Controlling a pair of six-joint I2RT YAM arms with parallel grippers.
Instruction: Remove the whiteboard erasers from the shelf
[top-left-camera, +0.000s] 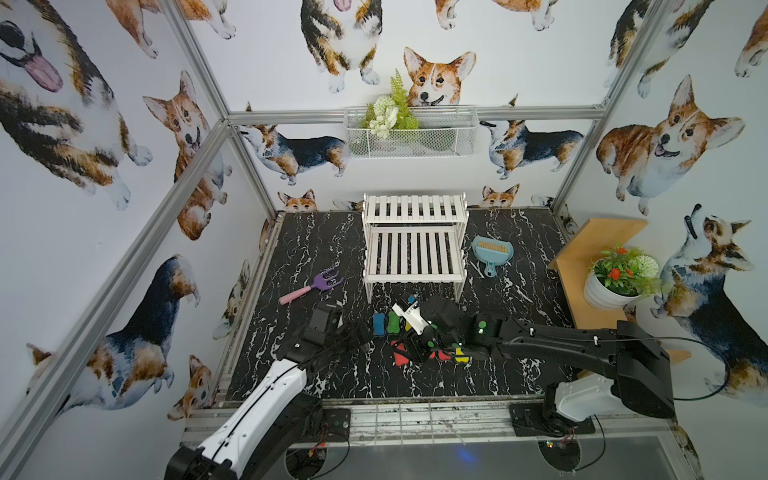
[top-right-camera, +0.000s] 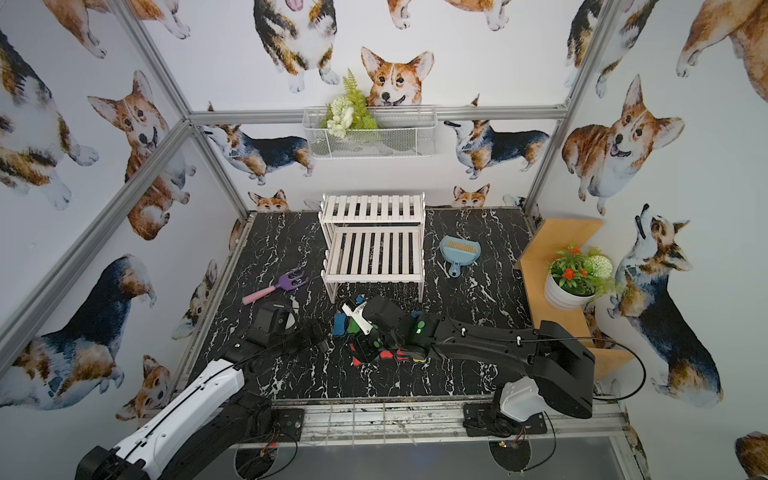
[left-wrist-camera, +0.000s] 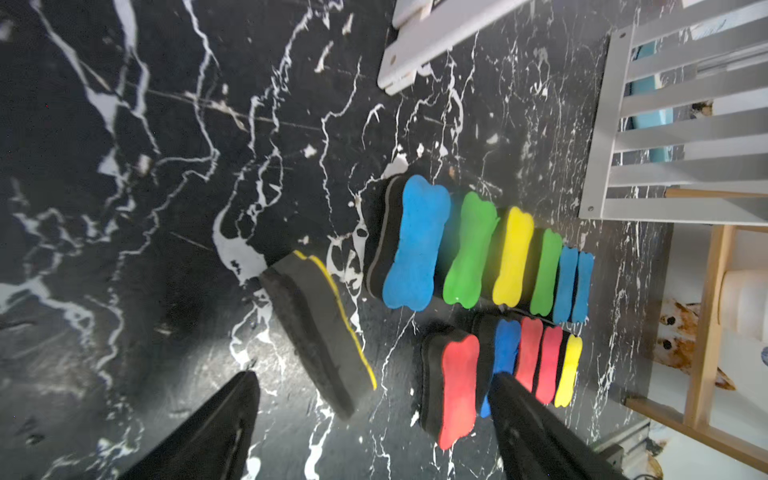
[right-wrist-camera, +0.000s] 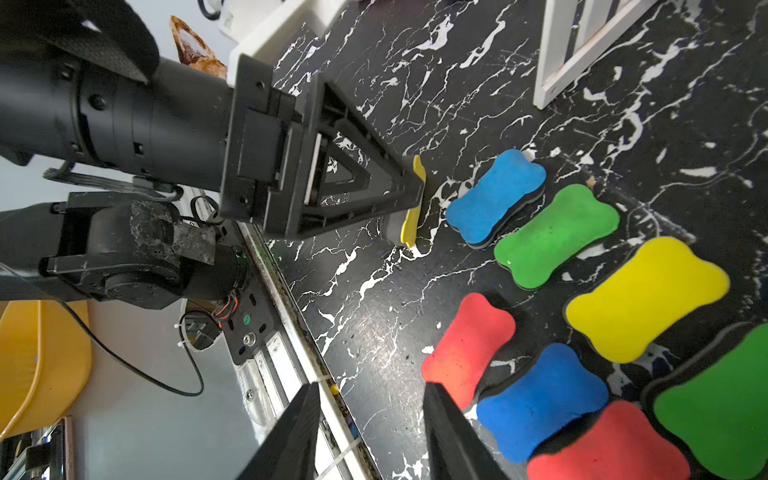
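The white slatted shelf (top-left-camera: 413, 278) has no erasers on either tier. Bone-shaped erasers lie on the black marbled table in front of it, in two rows. In the left wrist view the far row includes a blue eraser (left-wrist-camera: 416, 240), a green eraser (left-wrist-camera: 472, 252) and a yellow eraser (left-wrist-camera: 514, 256); a red eraser (left-wrist-camera: 458, 388) leads the nearer row. Apart from them, a yellow-edged eraser (left-wrist-camera: 316, 332) stands on its side, just ahead of my left gripper, which is open. My right gripper is partly open over the rows, its fingers empty.
A purple fork with a pink handle (top-left-camera: 310, 285) lies left of the shelf, and a blue dustpan set (top-left-camera: 491, 253) lies right of it. At the right edge a wooden stand (top-left-camera: 572, 272) carries a potted plant (top-left-camera: 612, 288). Both arms are close together over the table's front middle.
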